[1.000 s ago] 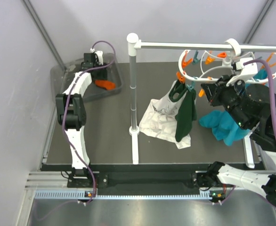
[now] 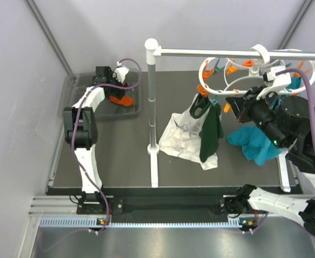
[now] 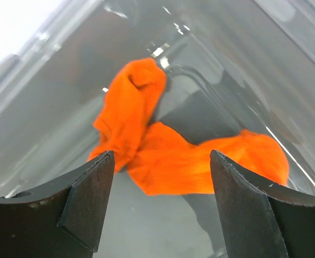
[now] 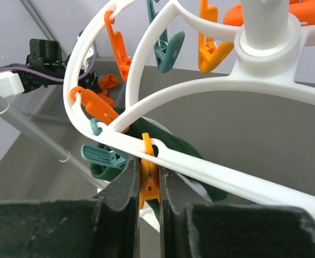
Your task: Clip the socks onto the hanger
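An orange sock [image 3: 173, 161] lies bent on the floor of the clear plastic bin [image 2: 109, 112], seen in the left wrist view. Over it hangs my left gripper, its fingers wide apart and empty. The round white hanger [image 2: 226, 92] carries orange and teal clips. My right gripper is shut on an orange clip [image 4: 147, 161] at the hanger's near rim. Dark green cloth [image 2: 211, 133] hangs from the hanger's left side by clips. Teal cloth [image 2: 257, 142] is at the right, partly behind my right arm.
A white printed cloth [image 2: 180, 137] lies behind the green one. The stand's upright pole [image 2: 152, 102] rises between the bin and the hanger, with a horizontal bar [image 2: 211, 52] on top. Dark table surface is clear between bin and pole.
My left gripper has shifted over the bin, and more of the orange sock shows than a second ago. The hanger has turned slightly, while the right arm stays nearly still.
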